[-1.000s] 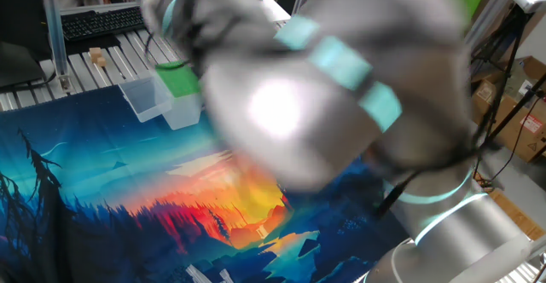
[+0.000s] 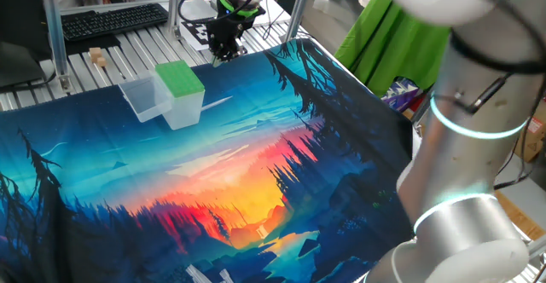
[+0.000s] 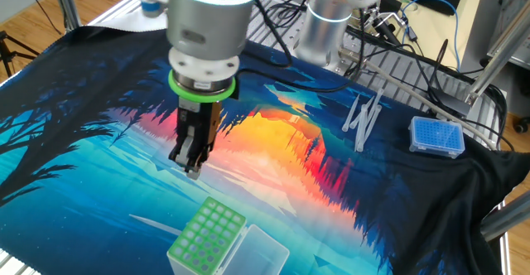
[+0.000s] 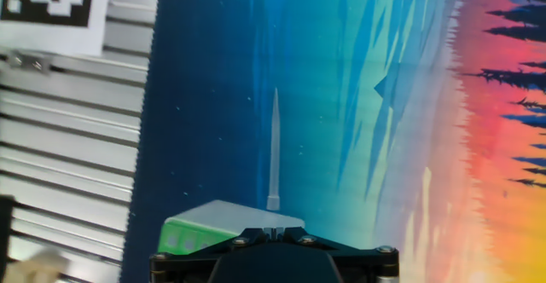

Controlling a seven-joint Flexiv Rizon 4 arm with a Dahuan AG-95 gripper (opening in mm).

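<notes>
My gripper is shut, its fingertips meeting with nothing visible between them. In exterior view 2 the gripper [image 3: 191, 172] points down above the cloth, clear of the box. A clear, tapered pipette tip [image 4: 274, 151] lies on the cloth ahead of the fingers in the wrist view. It rests close beside an open, clear box with a green rack [image 3: 209, 235], whose lid [image 3: 258, 252] is folded back onto the cloth. Exterior view 1 has the green rack [image 2: 179, 77] near the cloth's far edge, with the gripper [image 2: 219, 60] to its right.
Several loose clear tips [image 3: 363, 124] lie on the cloth's other side, near a closed box with a blue rack [image 3: 436, 134]. A keyboard [image 2: 115, 21] and a small wooden block [image 2: 97, 57] sit on the slatted metal table. The cloth's middle is clear.
The arm has swung back and to the right in exterior view 1, uncovering much of the cloth. The box has stayed in place.
</notes>
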